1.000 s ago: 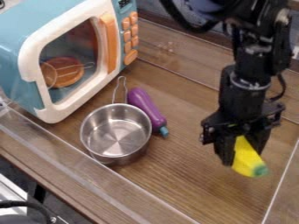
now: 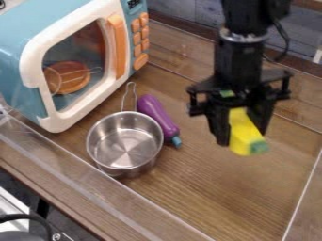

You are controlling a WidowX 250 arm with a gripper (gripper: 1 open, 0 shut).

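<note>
My gripper (image 2: 232, 111) is at the right of the camera view, above the wooden table, shut on a yellow object with a green end (image 2: 247, 136) that hangs below its fingers. A steel pot (image 2: 123, 143) stands at centre left. A purple eggplant (image 2: 153, 114) lies just to the right of the pot, left of my gripper.
A light blue toy microwave (image 2: 38, 66) with an open front and an orange item inside fills the upper left. The table (image 2: 214, 198) is clear in front and to the right. A wooden ledge runs along the back.
My gripper has risen and moved slightly left, carrying the yellow object up with it. The pot, eggplant and microwave have not moved.
</note>
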